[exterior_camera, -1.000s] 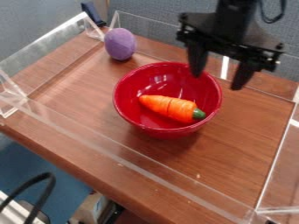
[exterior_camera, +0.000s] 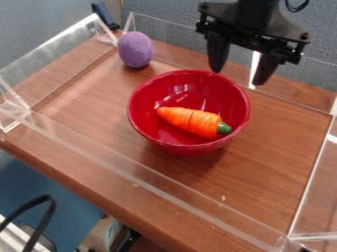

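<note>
An orange toy carrot with a green top lies inside a red bowl on the wooden table. My black gripper hangs open above the back rim of the bowl and a little to its right, its two fingers apart with nothing between them. A purple egg-shaped toy stands at the back left of the table.
Clear low walls edge the table on the left, back and right. The wooden surface is bare to the left, front and right of the bowl. A black cable and some objects sit beyond the front-left edge.
My gripper has moved up and to the left, away from the right side of the table. The bowl, carrot and egg have not moved.
</note>
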